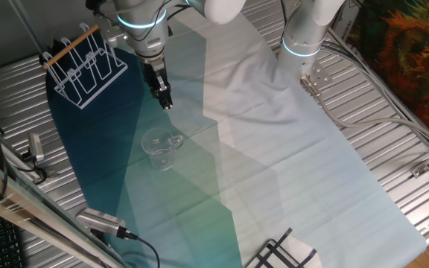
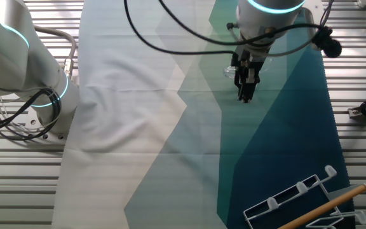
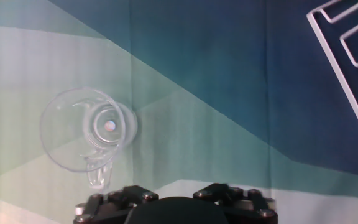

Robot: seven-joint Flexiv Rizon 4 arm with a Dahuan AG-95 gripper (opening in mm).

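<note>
A clear glass mug (image 1: 160, 152) stands upright on the teal part of the cloth in exterior view 1. My gripper (image 1: 166, 106) hangs above the cloth on the rack's side of the mug, apart from it. In exterior view 2 the gripper (image 2: 244, 100) covers much of the mug (image 2: 228, 72). The wrist view shows the mug (image 3: 129, 127) left of centre, its handle towards the gripper. There the black fingers (image 3: 132, 196) are spread, with nothing seen between them. The gripper is open.
A white wire rack (image 1: 88, 88) with a wooden bar stands on the dark blue end of the cloth. A black rack (image 1: 281, 253) lies at the front edge. My own arm's base (image 1: 302, 48) stands at the right. The cloth's pale middle is clear.
</note>
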